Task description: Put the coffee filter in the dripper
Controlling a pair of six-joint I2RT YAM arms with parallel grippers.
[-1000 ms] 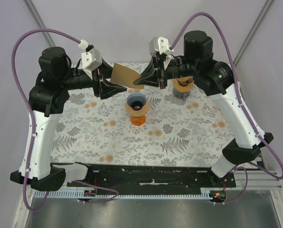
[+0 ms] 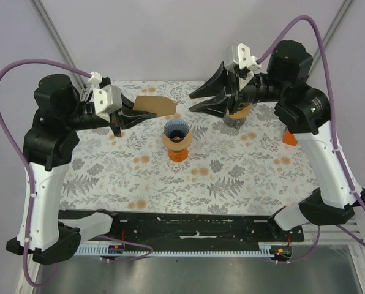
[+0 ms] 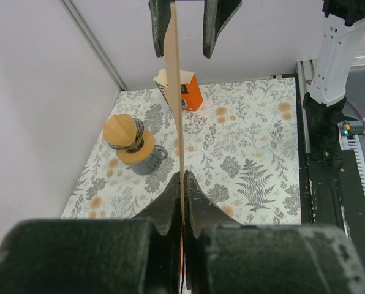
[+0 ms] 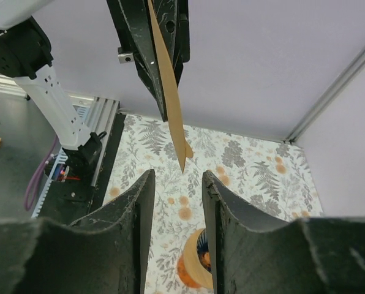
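Observation:
The tan paper coffee filter (image 2: 157, 105) is held edge-on in my left gripper (image 2: 134, 117), which is shut on it; in the left wrist view it stands as a thin upright strip (image 3: 173, 73). My right gripper (image 2: 201, 101) is apart from the filter, to its right, with its fingers parted and nothing between them. The dripper (image 2: 176, 141), ribbed inside with a tan rim and orange base, stands on the patterned mat between and below the grippers; in the right wrist view it is partly hidden by the fingers.
A metal pot with a tan top (image 2: 232, 122) stands at the back right, partly behind the right arm. An orange box (image 3: 191, 92) is at the far right of the mat. The front of the mat is clear.
My left gripper has closed on the filter and shifted slightly left with it. My right gripper has let go, parted its fingers and moved away to the right.

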